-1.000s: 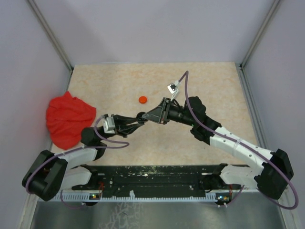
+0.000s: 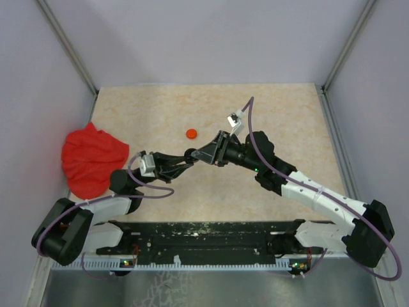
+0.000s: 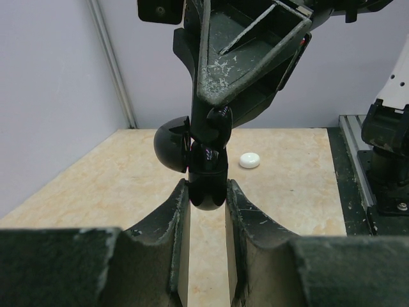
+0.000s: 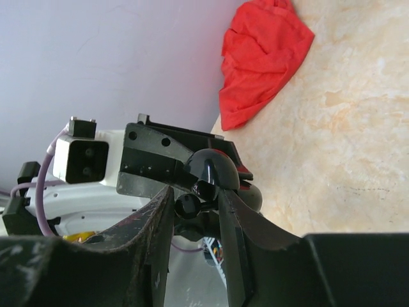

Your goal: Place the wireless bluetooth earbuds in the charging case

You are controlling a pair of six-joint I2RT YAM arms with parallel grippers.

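Note:
Both grippers meet at the centre of the top view. My left gripper is shut on the black charging case [image 3: 207, 192], whose rounded lid [image 3: 167, 144] stands open to one side. The tips of my right gripper [image 2: 199, 155] are at the case. In the right wrist view the glossy case shows between and just beyond the right fingers, with a small dark rounded piece [image 4: 187, 206] at their tips, probably an earbud; whether the fingers are closed on it I cannot tell clearly.
A red cloth [image 2: 92, 157] lies at the left of the table. A small orange disc [image 2: 191, 133] lies behind the grippers; a white round object [image 3: 249, 160] shows in the left wrist view. The rest of the tabletop [image 2: 275, 109] is clear.
Both arms have shifted very slightly to the right in the top view, staying together at the case.

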